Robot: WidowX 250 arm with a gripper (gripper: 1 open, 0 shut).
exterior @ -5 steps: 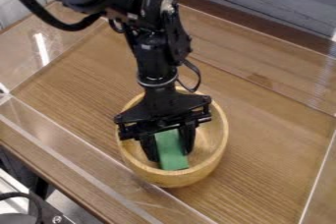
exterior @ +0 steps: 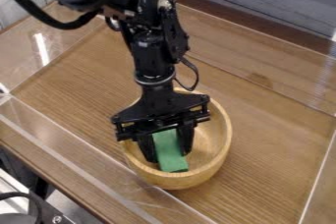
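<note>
A wooden bowl [exterior: 209, 159] sits on the wooden table near its front edge. Inside it is a green block [exterior: 172, 159]. The black gripper [exterior: 167, 136] reaches down into the bowl from above, its fingers around the upper part of the green block and shut on it. The fingertips are partly hidden against the block and the bowl.
The wooden table [exterior: 269, 100] is clear to the right and left of the bowl. A pale wall [exterior: 276, 7] runs along the back. A dark cable [exterior: 20, 196] lies at the lower left corner, by the front edge.
</note>
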